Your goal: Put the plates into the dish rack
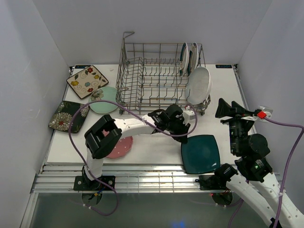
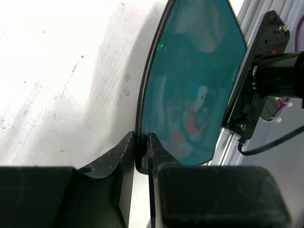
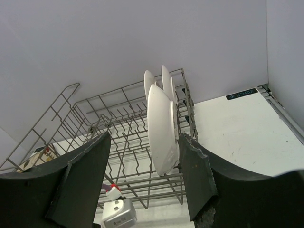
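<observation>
A teal square plate (image 1: 200,153) is at the lower right of the table. My left gripper has its fingers either side of the rim at its back left corner, with the plate tilted up in the left wrist view. The dish rack (image 1: 156,103) stands at the back, holding several white plates (image 1: 196,85) upright on its right side. My right gripper (image 1: 230,107) is open in the air right of the rack, nothing between its fingers; in the right wrist view the rack lies beyond it.
At left lie a floral cream plate (image 1: 83,80), a dark floral plate (image 1: 64,121), a green plate (image 1: 104,107) and a pink plate (image 1: 121,149), partly under my left arm. The rack's middle slots are empty.
</observation>
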